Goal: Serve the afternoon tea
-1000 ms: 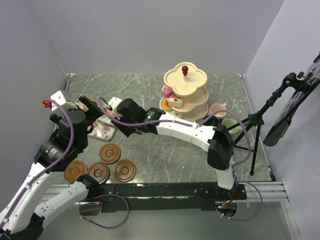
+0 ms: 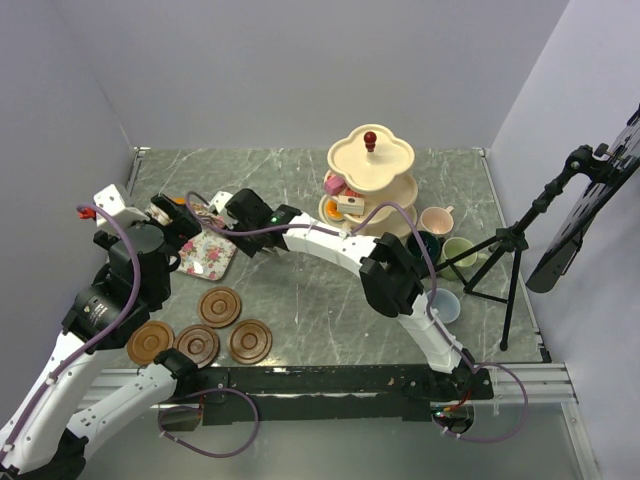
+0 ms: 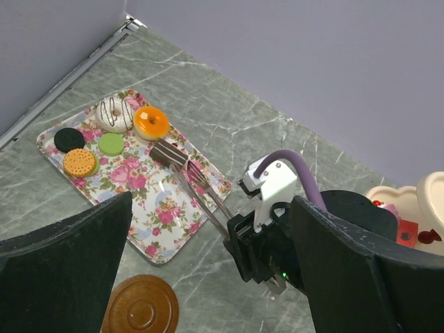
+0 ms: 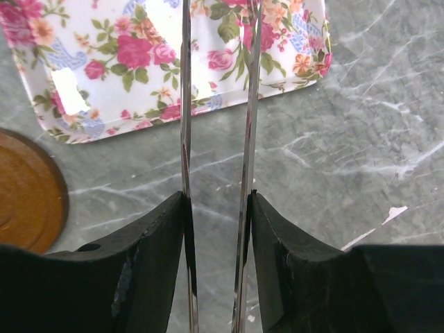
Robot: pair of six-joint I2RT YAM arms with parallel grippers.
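A floral tray holds a white donut, an orange donut and several cookies in the left wrist view. My left gripper is open, high at the left. My right gripper holds its two long metal tong arms over the tray; they stand part open with nothing visible between them. The tong ends run out of the right wrist view.
Wooden coasters lie at the front left. A tiered stand with treats is at the back centre, several cups beside it, and a black tripod at the right.
The right arm has shifted left and swung its elbow inward toward the table, its gripper now further over the tray. The left arm has moved slightly.
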